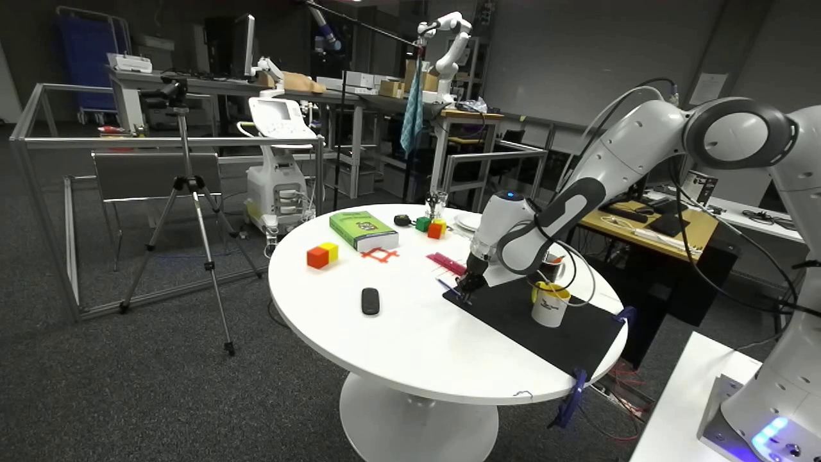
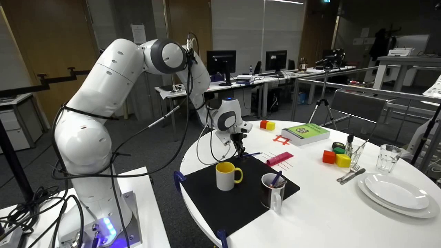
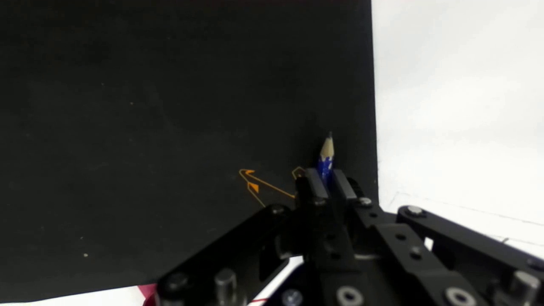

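Observation:
A blue pencil (image 3: 326, 164) shows in the wrist view with its sharpened tip pointing away from my gripper. The fingers are shut on the pencil just behind the bare wood. Beneath it lies a black mat (image 3: 178, 127), close to one edge. In exterior view 1 the gripper (image 1: 466, 294) is low over the mat's corner, and part of the pencil (image 1: 446, 285) juts past it over the white table. Exterior view 2 also shows the pencil (image 2: 254, 154) sticking out beside the gripper (image 2: 239, 153). Whether it touches the mat is unclear.
On the mat stand a white-and-yellow mug (image 2: 225, 182) and a white mug holding pens (image 2: 266, 198). A pink object (image 2: 279, 158) lies nearby. Farther off are a green book (image 2: 306, 132), blocks (image 2: 329, 156) and plates (image 2: 392, 192). Table space around the black case (image 1: 370, 301) is free.

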